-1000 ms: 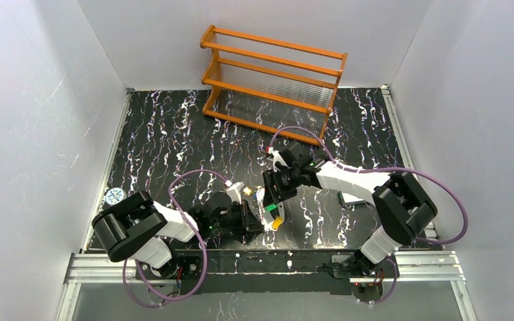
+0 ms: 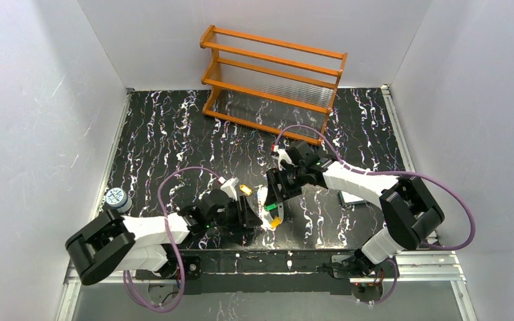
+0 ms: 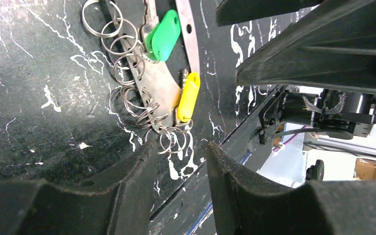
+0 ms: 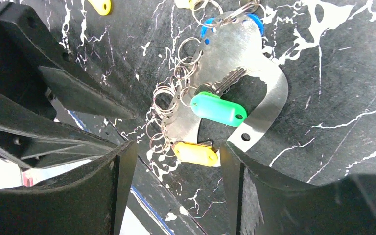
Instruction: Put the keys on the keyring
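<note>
The keyring is a flat metal piece (image 4: 232,44) with several wire rings (image 3: 120,46) along its edge, lying on the dark marbled table. A green-tagged key (image 4: 218,108) rests across it. Beside one end, near the rings, lies a yellow-tagged key (image 4: 196,153). A separate yellow tag (image 2: 245,190) lies on the table behind the keyring. My left gripper is open above and to the left of the keyring, with nothing between its fingers. My right gripper stands open over the keyring from the right; the yellow-tagged key shows beyond its fingertips.
The two grippers are close together over the keyring. An orange wooden rack (image 2: 271,77) stands at the back. A round white-topped container (image 2: 116,198) is at the left edge, and a white object (image 2: 352,198) is partly behind the right arm. The table's back left is clear.
My left arm has drawn back leftward, its gripper a little farther from the keyring. The right arm has shifted slightly to the right. The keyring lies in about the same place.
</note>
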